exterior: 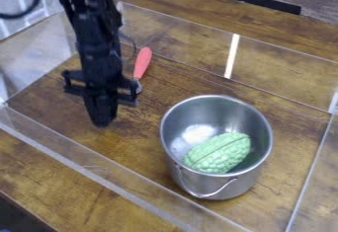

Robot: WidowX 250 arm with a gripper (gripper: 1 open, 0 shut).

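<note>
My black gripper (101, 106) hangs low over the wooden surface at left, motion-blurred, shut with nothing visible between its fingers. Just right of it, partly hidden by the gripper, lies a utensil with a red handle (142, 64). A steel bucket (183, 172) stands at the front right, holding a green bumpy object (219, 151) like a bitter melon.
Clear low panels or edges border the wooden work area (264, 88) at left, front and right. A white strip (232, 56) lies at the back. The middle and back right are free.
</note>
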